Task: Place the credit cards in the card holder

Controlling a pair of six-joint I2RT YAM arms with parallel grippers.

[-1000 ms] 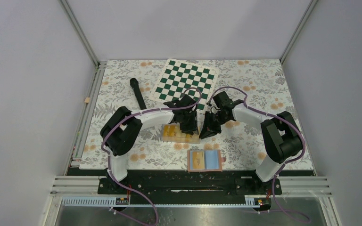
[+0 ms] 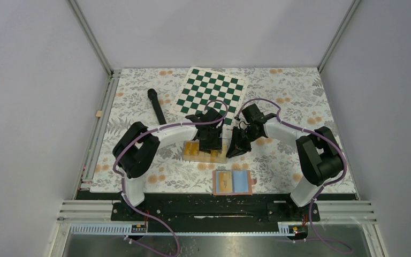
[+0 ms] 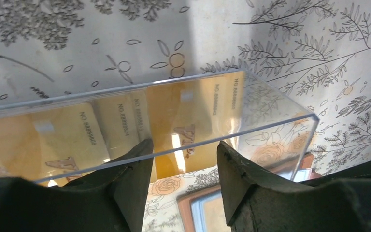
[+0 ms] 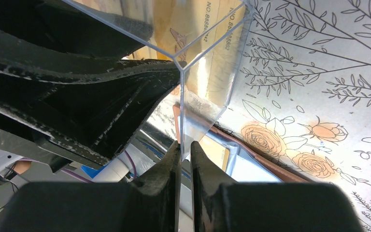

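Note:
Gold credit cards (image 3: 188,106) lie in overlapping stacks inside a clear box (image 2: 190,157) on the table's middle. Over this box my left gripper (image 2: 212,149) is pointing down and open. In the left wrist view its fingers (image 3: 227,169) stand apart, either side of a card's near part, with none clamped. At the box's right-hand corner, my right gripper is nearly closed, the clear wall between its fingertips. The card holder (image 2: 241,182) lies open near the front edge, brown-bordered with blue inside; a gold card (image 2: 225,182) shows in its left side.
A green and white checkered board (image 2: 210,91) lies behind the arms. To its left is a black microphone (image 2: 156,106). The flowered tabletop is free at the right and around the card holder.
My left gripper has shifted slightly to the left over the clear box. The right arm, the box and the card holder look unmoved.

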